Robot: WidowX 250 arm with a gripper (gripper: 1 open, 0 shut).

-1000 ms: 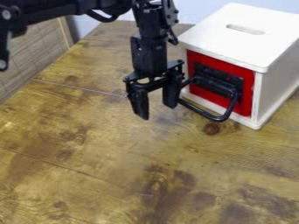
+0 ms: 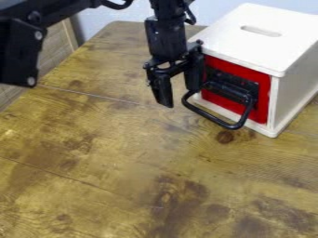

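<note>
A black robot arm reaches down from the upper left, its gripper [image 2: 178, 85] hanging just in front of a white box [image 2: 267, 46] with a red front. The gripper's two dark fingers are spread apart, near the upper left part of a black handle-like frame [image 2: 218, 121] that juts out from the box's red front. Whether the right finger touches that frame cannot be told.
The wooden table [image 2: 112, 177] is clear across the left and foreground. A small dark knot shows in the wood below the box's front. A pale wall stands behind.
The gripper has moved a little up and to the right, toward the box's front. The box and its black frame look unchanged.
</note>
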